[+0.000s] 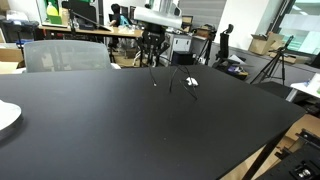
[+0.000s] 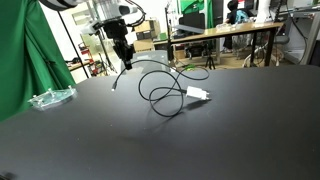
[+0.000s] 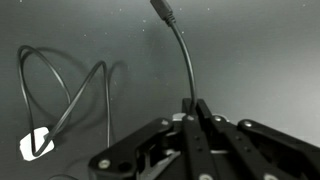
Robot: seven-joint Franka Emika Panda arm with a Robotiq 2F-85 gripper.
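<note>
A thin black cable (image 2: 152,100) with a white charger plug (image 2: 198,93) is in view. My gripper is shut on the cable near one end, and that end's small black connector (image 3: 163,10) sticks out past the fingertips in the wrist view. In exterior view 2 my gripper (image 2: 124,64) is above the table, the cable looping from it toward the plug. The plug shows at the lower left of the wrist view, below two loops of cable. Exterior view 1 has the gripper (image 1: 153,60) at the table's far side.
The dark table (image 1: 130,125) is largely bare in front. A white round dish (image 1: 8,115) sits at its left edge in exterior view 1. A clear container (image 2: 52,97) stands at the left in exterior view 2.
</note>
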